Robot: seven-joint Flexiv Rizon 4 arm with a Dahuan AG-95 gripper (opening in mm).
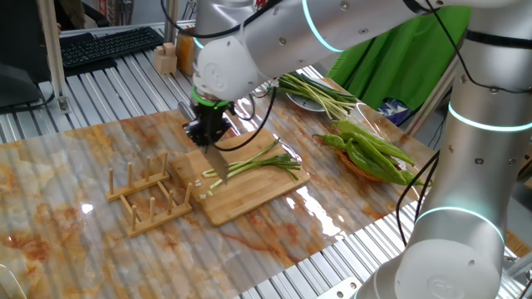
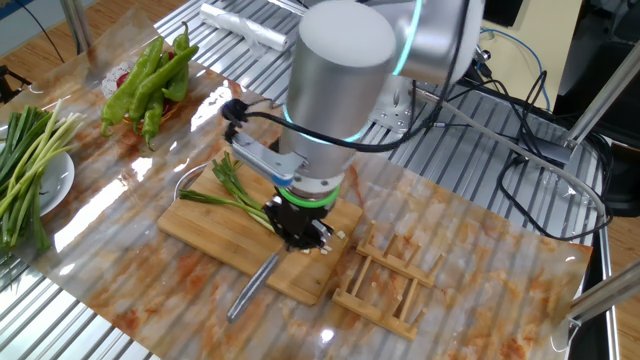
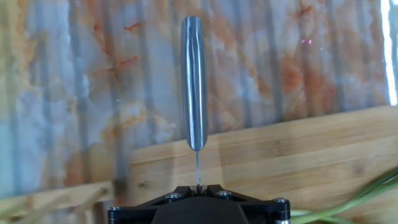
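Note:
My gripper is shut on a knife, holding it by the blade near the handle. In the wrist view the steel knife handle points away from the fingertips, with a thin strip of blade between. The blade hangs down over the wooden cutting board, close to the cut ends of the green onions. Whether its edge touches them cannot be told. A few small white cut pieces lie on the board's left part.
A wooden peg rack stands just left of the board. Right of it sit a basket of green peppers and, behind, a plate with more green onions. The marbled tabletop in front is clear.

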